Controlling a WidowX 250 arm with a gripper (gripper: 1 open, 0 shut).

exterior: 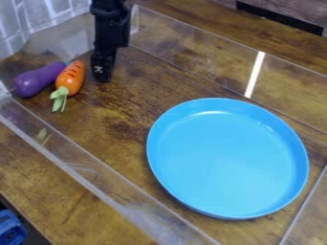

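Observation:
My black gripper point(105, 57) hangs low at the upper left, just right of and behind an orange toy carrot point(71, 80) with a green top. Whether its fingers are open or shut is too dark to tell. A purple toy eggplant point(38, 78) lies left of the carrot, against the clear wall. A round light-blue plate point(228, 158) rests on the right side of the wooden surface.
Clear plastic walls edge the wooden work area point(147, 81). A blue object point(7, 230) shows at the lower left corner, outside it. The middle, between the vegetables and the plate, is clear.

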